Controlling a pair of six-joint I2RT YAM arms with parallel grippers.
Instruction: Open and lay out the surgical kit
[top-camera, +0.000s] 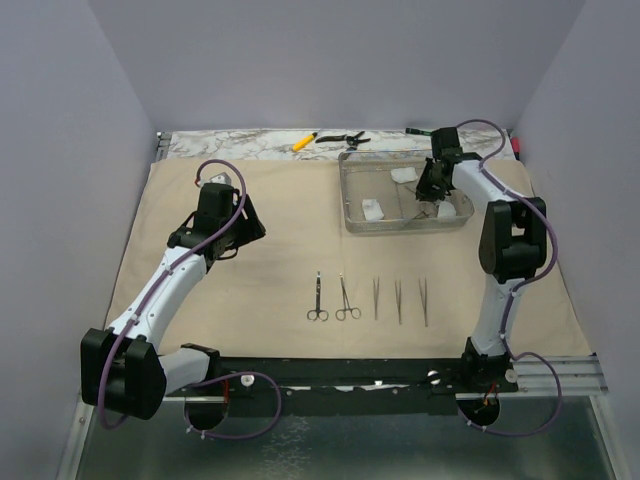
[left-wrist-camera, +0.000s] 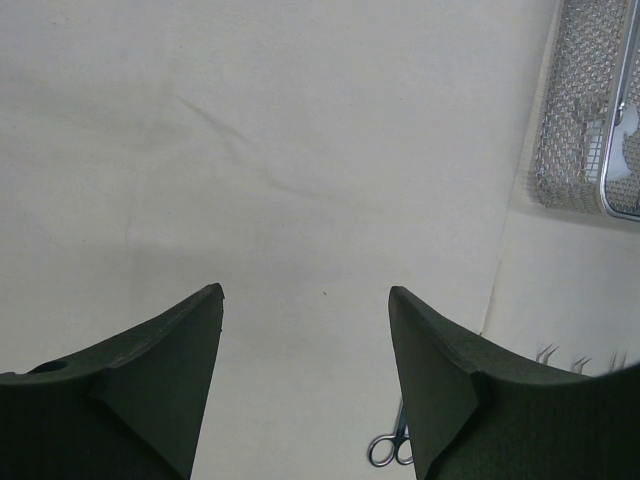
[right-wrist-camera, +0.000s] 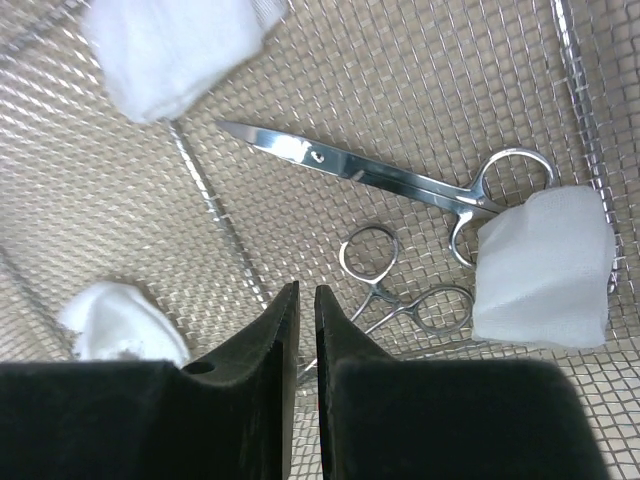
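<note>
My right gripper is shut over the mesh tray (top-camera: 355, 182), only a thin gap between its fingertips and nothing held. A small hemostat (right-wrist-camera: 371, 290) lies in the tray with both finger loops just right of the fingertips; its shank runs behind them and its tip is hidden. Beyond it, large scissors (right-wrist-camera: 380, 176) lie in the tray, one handle loop partly under gauze. My left gripper stands open and empty above bare cloth. On the cloth are scissors (top-camera: 318, 292), another hemostat (top-camera: 346, 300) and three tweezers (top-camera: 399, 302) in a row.
White gauze pads (right-wrist-camera: 545, 270) sit in the tray, with another gauze (right-wrist-camera: 170, 55) and a white bundle (right-wrist-camera: 125, 322) on the left. The cloth (top-camera: 285, 220) left of the tray is bare. A yellow tool (top-camera: 304, 142) and pliers (top-camera: 343, 137) lie at the back.
</note>
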